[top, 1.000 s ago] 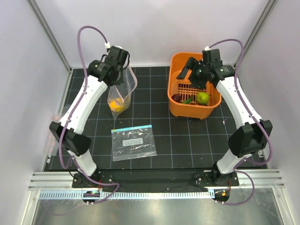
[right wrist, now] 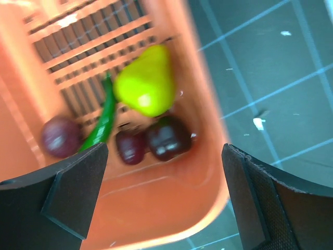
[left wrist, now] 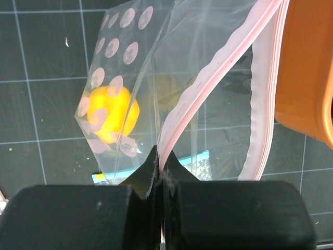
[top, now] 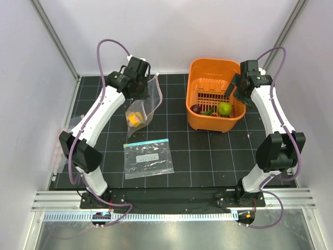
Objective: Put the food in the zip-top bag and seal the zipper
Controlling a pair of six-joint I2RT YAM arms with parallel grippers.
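A clear zip bag with a pink zipper strip [left wrist: 218, 65] hangs from my left gripper, which is shut on the strip's edge; its mouth gapes open toward the basket. Low inside the bag shows a yellow food item [left wrist: 112, 113]. An orange basket [top: 212, 123] holds a green pear-shaped fruit [right wrist: 147, 83], a green pepper [right wrist: 105, 114], a dark purple round item [right wrist: 61, 136] and two dark red fruits, the larger dark fruit [right wrist: 168, 138] lying by the wall. Above the basket's right side my right gripper stands open, nothing between its fingers.
A second, flat zip bag [top: 148, 159] with a blue strip lies on the dark tiled table in front of the hanging bag. Bare tabletop [top: 208, 161] stretches before the basket. The basket's walls rise around the food.
My right gripper has moved right, from over the basket's middle to its right side. The left gripper has shifted right and slightly forward, carrying the bag with it.
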